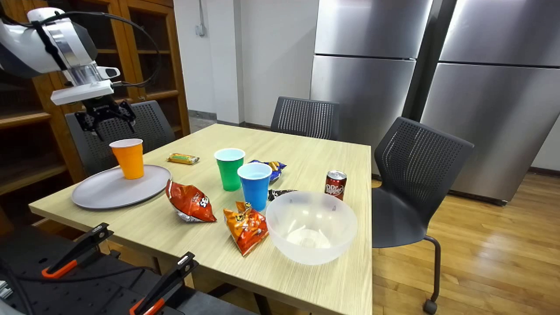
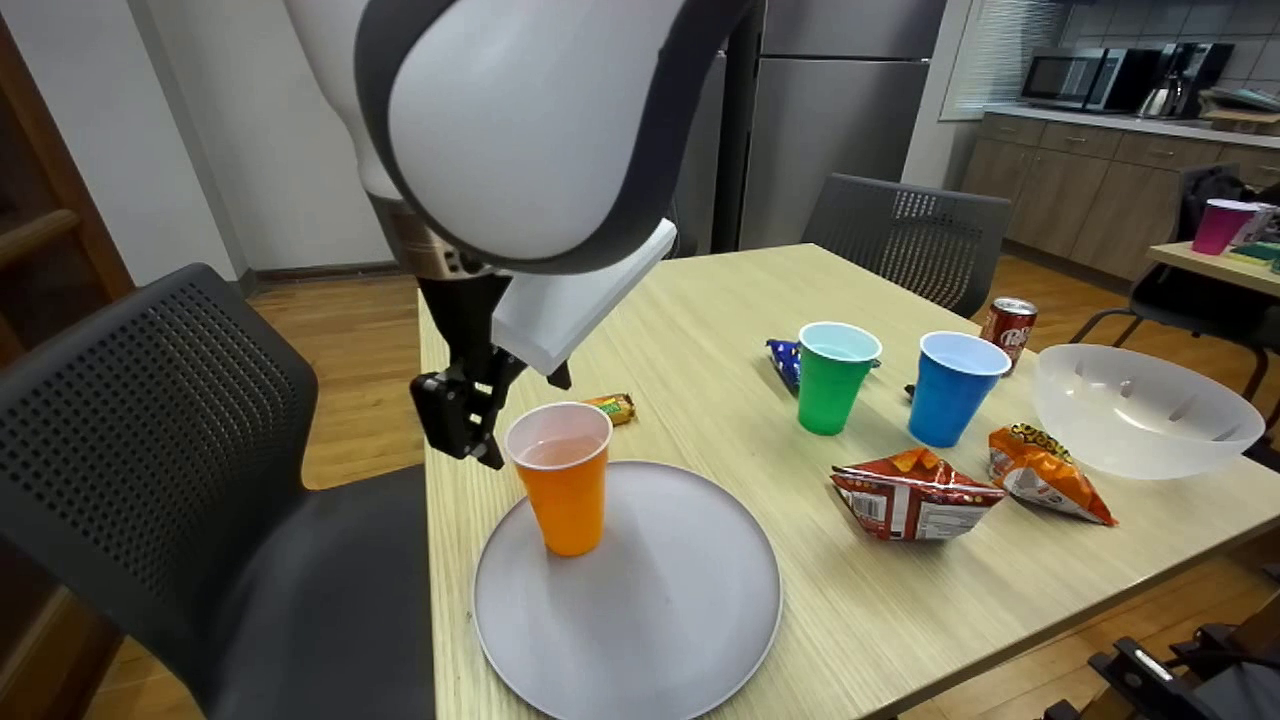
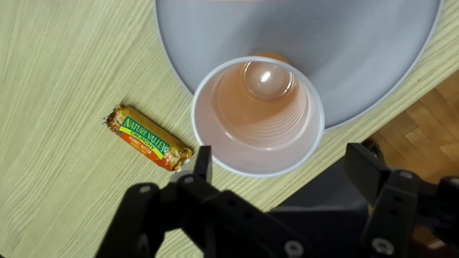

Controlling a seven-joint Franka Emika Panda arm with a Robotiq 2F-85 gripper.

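Observation:
The orange cup (image 2: 566, 492) stands upright on the grey plate (image 2: 696, 600), toward the plate's far edge. From above, the cup's open mouth shows in the wrist view, with the cup (image 3: 262, 129) empty inside. My gripper is open, its two black fingers wide apart just beyond the cup's near rim, with nothing held. In exterior view 1 the gripper (image 1: 113, 128) hangs above and slightly behind the cup (image 1: 129, 160). A yellow granola bar (image 3: 148, 139) lies on the bare table beside the plate, left of the cup in the wrist view.
A green cup (image 1: 229, 170), a blue cup (image 1: 255, 189), red and orange chip bags (image 1: 190, 202), a soda can (image 1: 335, 184) and a clear bowl (image 1: 310, 231) occupy the table's other side. A chair (image 2: 156, 456) stands close to the edge near the gripper. The far tabletop is clear.

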